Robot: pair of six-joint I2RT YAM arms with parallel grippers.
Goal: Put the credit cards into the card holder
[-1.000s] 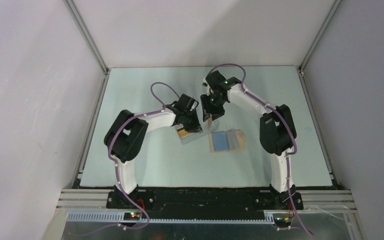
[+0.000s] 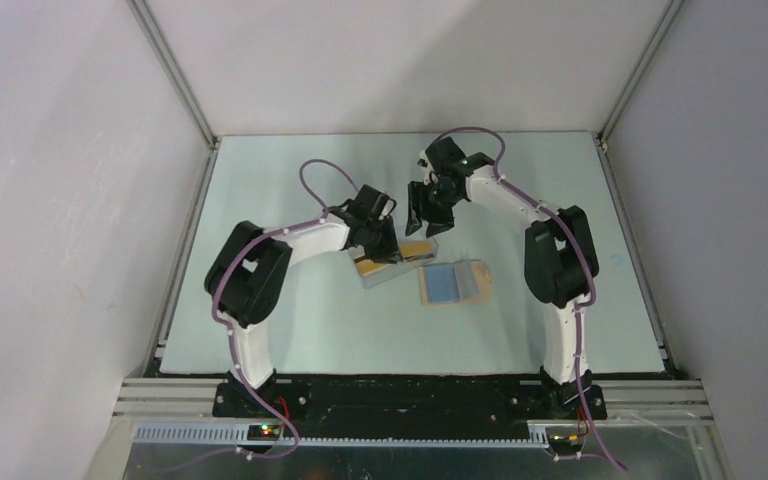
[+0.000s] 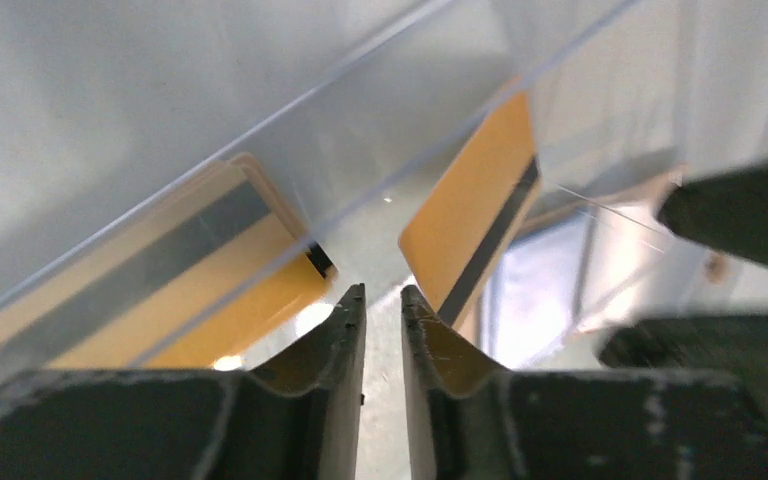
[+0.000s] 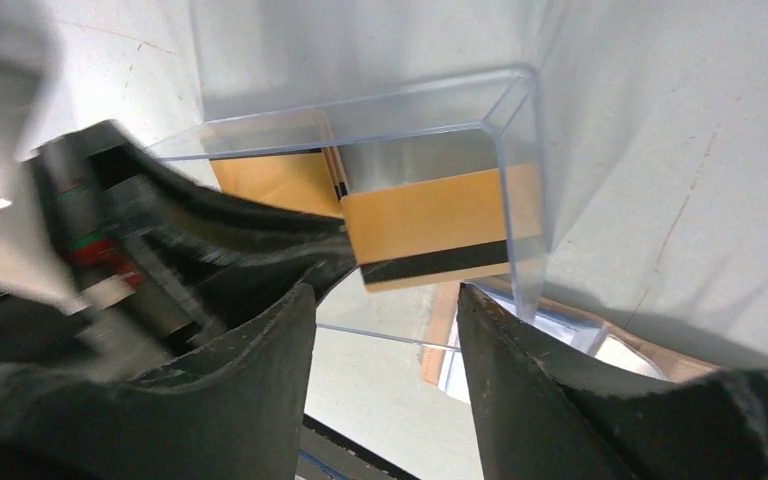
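The clear card holder (image 2: 385, 275) lies under my grippers. One gold card (image 3: 250, 310) lies in the holder's left part; another gold card (image 4: 425, 215) rests tilted in the right part. My left gripper is at the holder, its fingers slightly apart beside the tilted card's lower corner; whether they touch it is unclear. In the right wrist view it partly hides the holder. My right gripper hovers above the holder's right end, open, with no card held between its fingers.
A tan board with a blue pad (image 2: 442, 283) and a grey piece (image 2: 465, 280) lies right of the holder, toward the front. The table (image 2: 270, 170) is otherwise clear around both arms.
My right gripper has moved up and to the right off the holder, leaving the gold card there in clearer view. My left arm has shifted very slightly.
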